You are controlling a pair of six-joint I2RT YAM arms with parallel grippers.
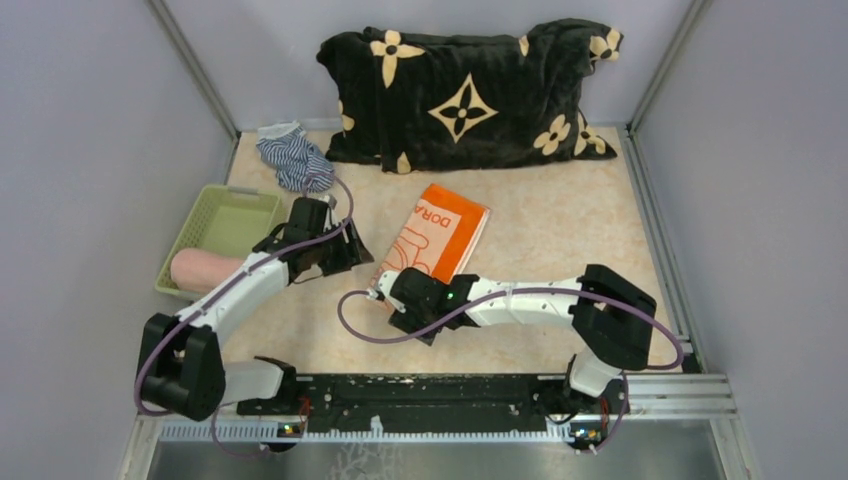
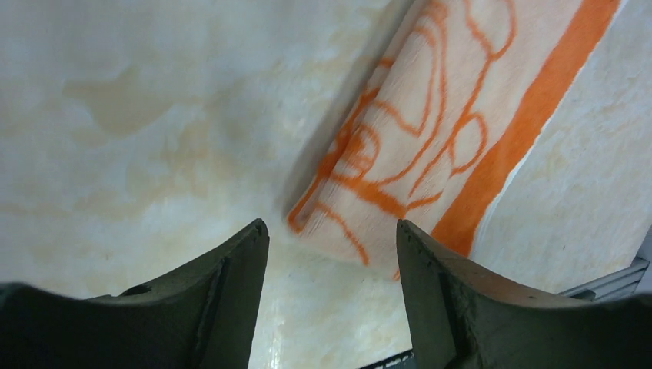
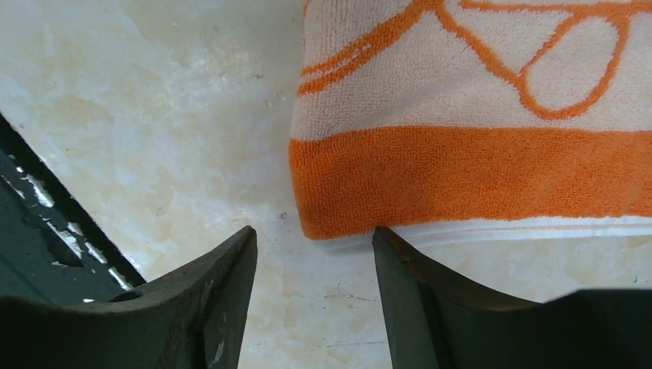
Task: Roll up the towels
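Note:
An orange and peach towel (image 1: 440, 228), folded into a long strip, lies flat and slanted on the table. Its far end points up and to the right in the top view. My left gripper is open and empty, to the left of the towel. In the left wrist view the towel's near corner (image 2: 350, 231) shows ahead of its fingers. Over the towel's near end, my right gripper stands part open with nothing between its fingers. The orange border's corner (image 3: 330, 200) lies just beyond the fingertips, which cover no more of it.
A green basket (image 1: 183, 238) on the left holds a rolled pink towel (image 1: 207, 269). Behind it lies a crumpled striped cloth (image 1: 296, 160). A large black patterned pillow (image 1: 400, 110) rests against the back wall. The table's right side (image 1: 580, 220) is free.

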